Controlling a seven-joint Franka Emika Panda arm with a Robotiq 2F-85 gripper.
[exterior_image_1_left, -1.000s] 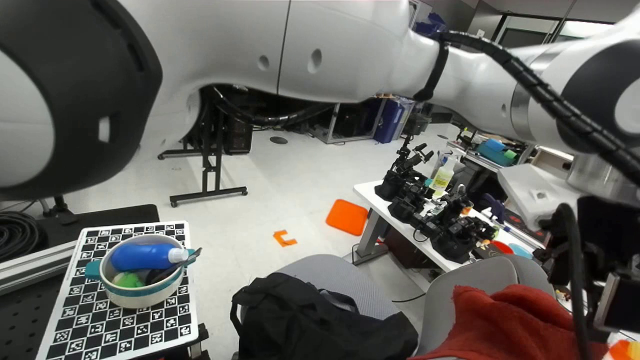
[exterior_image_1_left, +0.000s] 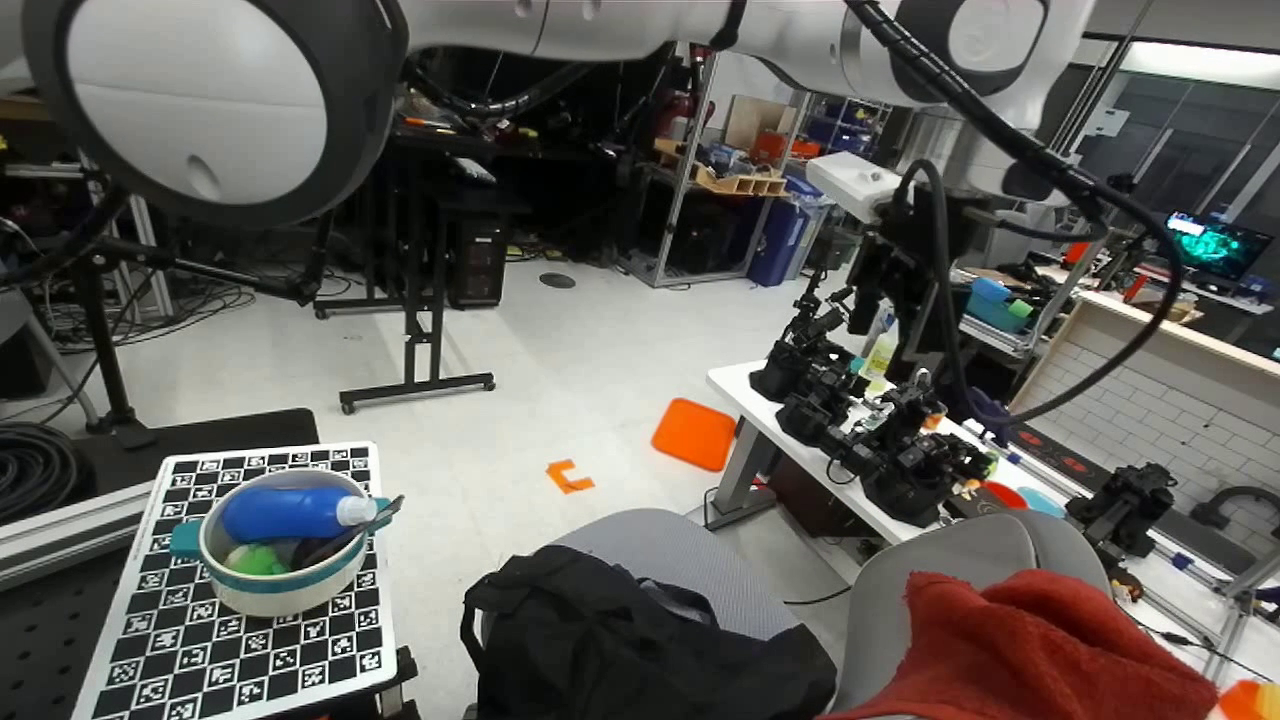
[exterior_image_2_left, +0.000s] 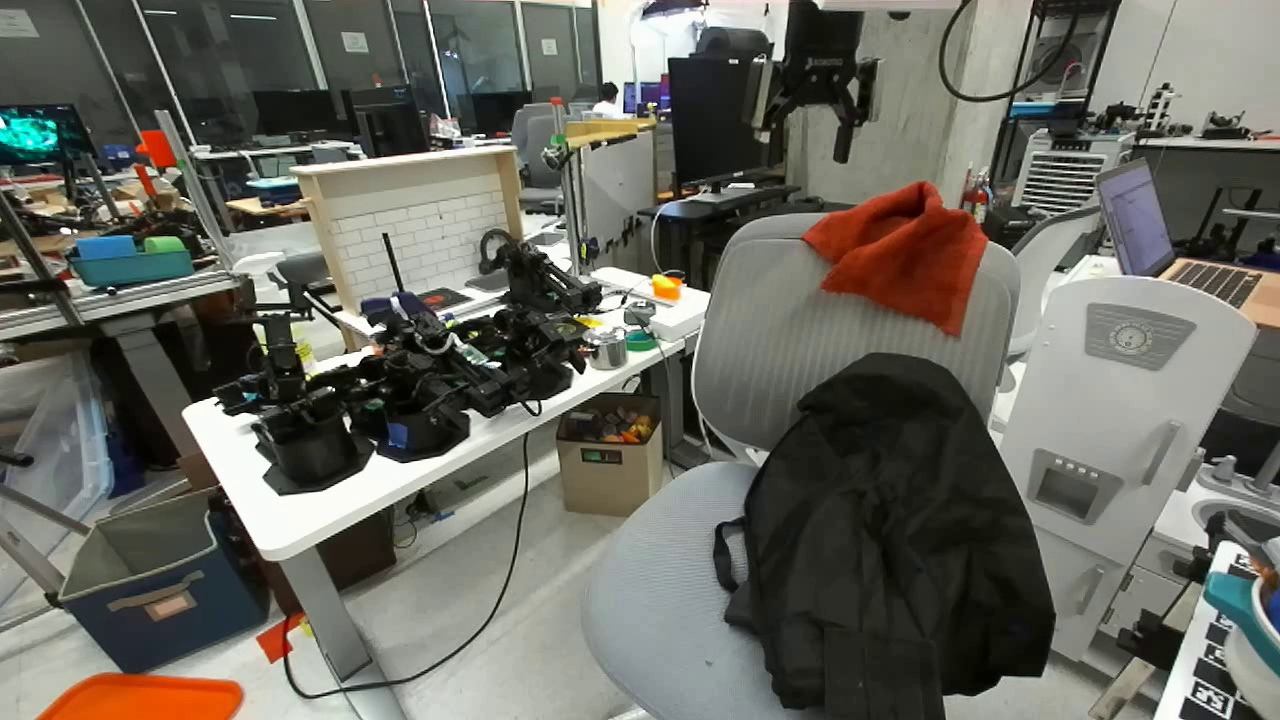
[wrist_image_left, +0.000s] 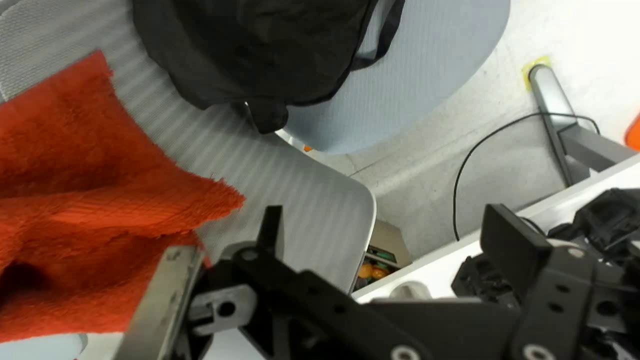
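A red cloth (exterior_image_2_left: 906, 258) is draped over the backrest of a grey chair (exterior_image_2_left: 750, 348), and a black garment or bag (exterior_image_2_left: 900, 528) lies on the seat. High above the chair and white table, my gripper is open. Its two fingers (wrist_image_left: 501, 240) stand wide apart in the wrist view, with only background between them. The red cloth (wrist_image_left: 102, 204) shows at left there, below and clear of the fingers. In exterior view 1, a pot (exterior_image_1_left: 282, 588) holds a blue bottle (exterior_image_1_left: 288, 514), a green item (exterior_image_1_left: 254, 559) and something dark.
The pot stands on a black-and-white marker board (exterior_image_1_left: 138, 672). A white table (exterior_image_2_left: 264, 510) carries several black robot devices (exterior_image_2_left: 414, 414). A white toy kitchen unit (exterior_image_2_left: 1116, 396) stands to the right of the chair in exterior view 2. An orange tray (exterior_image_1_left: 693, 434) lies on open floor.
The arm has risen and swung away from the chair back. In exterior view 1 the gripper has moved up and left, from beside the red cloth to above the table. Cloth and pot are unmoved.
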